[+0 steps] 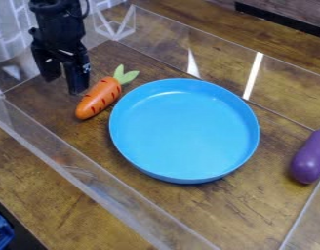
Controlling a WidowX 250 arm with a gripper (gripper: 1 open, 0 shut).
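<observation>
My black gripper (61,66) hangs at the upper left, its fingers open and pointing down, left of an orange toy carrot (100,97) with green leaves. Nothing shows between the fingers. The carrot lies on the wooden surface beside a large blue plate (183,130), which is empty. A purple toy eggplant (308,156) lies at the right edge.
A clear-walled tray or barrier (85,190) runs along the left and lower edges. A small blue object (0,232) sits at the lower left corner. Bare wood is free below and right of the plate.
</observation>
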